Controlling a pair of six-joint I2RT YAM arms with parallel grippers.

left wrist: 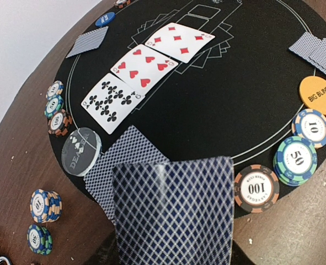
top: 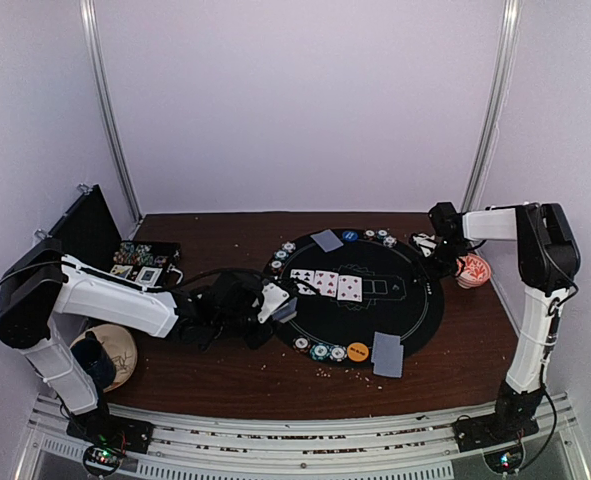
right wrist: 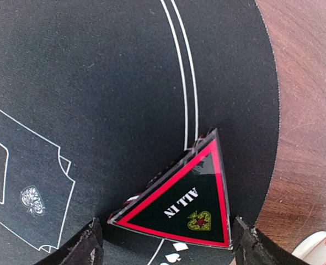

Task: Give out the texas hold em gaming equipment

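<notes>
A black poker mat carries three face-up cards, chip stacks, a DEALER disc and an orange BIG BLIND disc. My left gripper is shut on a blue-backed playing card, held over another card at the mat's left edge. At the mat's right edge, my right gripper is part open around a triangular ALL IN marker; whether the fingers touch it I cannot tell.
An open black case and a round tan board with a dark cup stand at left. A red-and-white bowl sits right of the mat. The wood table is scattered with crumbs at the front.
</notes>
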